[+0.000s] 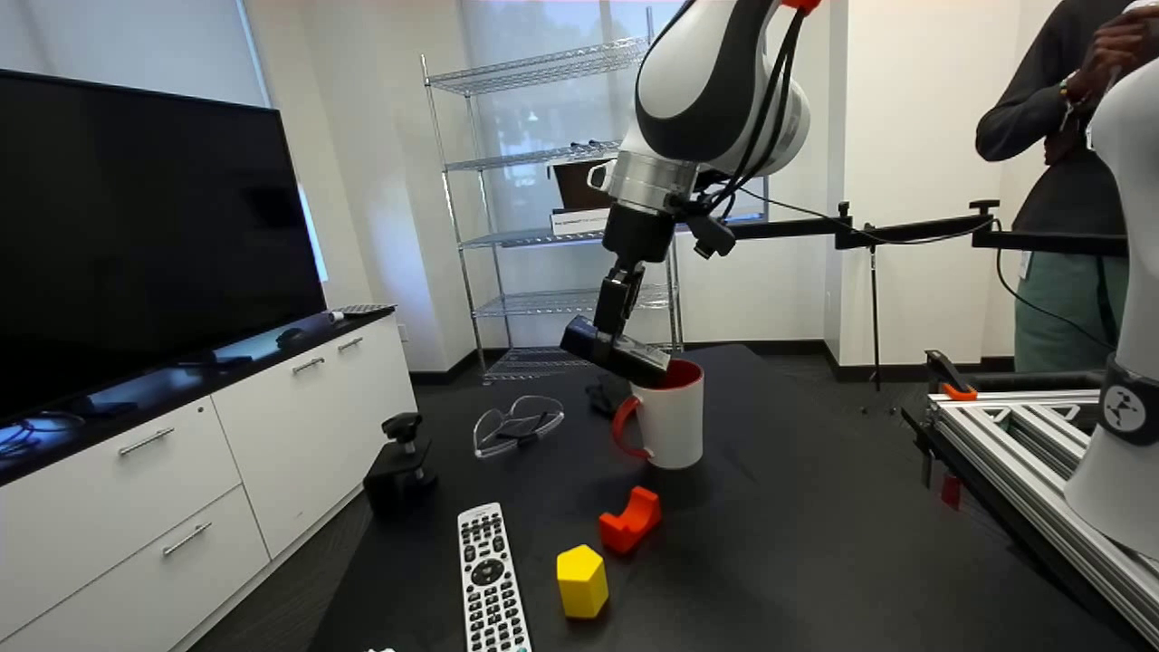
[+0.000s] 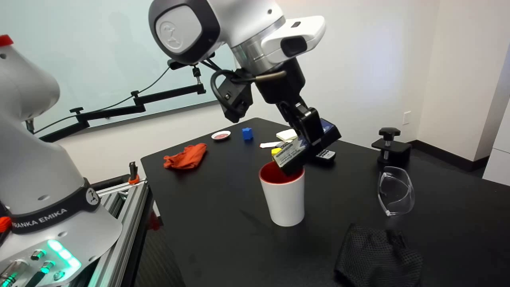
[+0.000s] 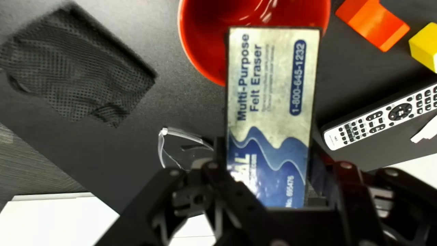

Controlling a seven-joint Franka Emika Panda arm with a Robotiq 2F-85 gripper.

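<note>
My gripper is shut on a felt eraser, its fingers along the eraser's two long sides. The eraser is tilted, its free end lower and over the rim of a white mug with a red inside. In the wrist view that end covers part of the mug's red opening. The mug stands upright on the dark table, its red handle toward the glasses. Whether the eraser touches the rim, I cannot tell.
Clear glasses and a black mesh pouch lie near the mug. An orange block, a yellow block and a remote lie on its other side. An orange cloth lies farther off.
</note>
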